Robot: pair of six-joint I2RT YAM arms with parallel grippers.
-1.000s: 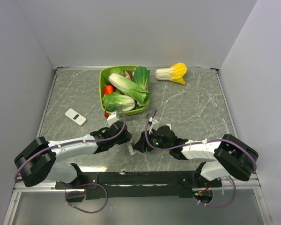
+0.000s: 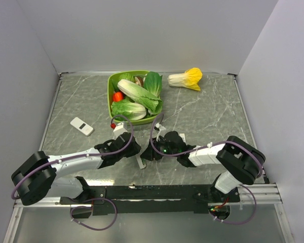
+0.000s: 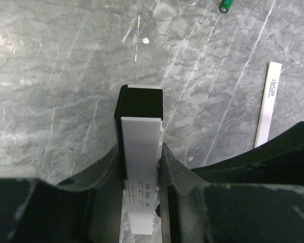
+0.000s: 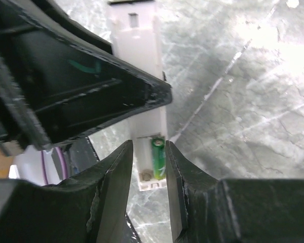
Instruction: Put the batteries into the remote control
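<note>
The white remote control (image 3: 141,152) is clamped upright in my left gripper, which is shut on it. In the right wrist view its battery compartment (image 4: 144,157) faces the camera. A green battery (image 4: 158,161) lies in the right-hand side of that compartment, while the left-hand side looks empty with a coil at its lower end. My right gripper is partly open just in front of the compartment; whether a finger touches the battery cannot be told. Another green battery (image 3: 226,5) rests on the table, and a white cover strip (image 3: 268,104) lies nearby.
Behind the arms stands a green basket (image 2: 110,101) full of vegetables. Another white remote (image 2: 82,126) lies at the left, and a yellow-and-white vegetable (image 2: 186,79) at the back. Bare table is left on the far right.
My right gripper has shifted slightly left and closer to the remote, its arm drawing in. The left arm moved slightly left with the remote.
</note>
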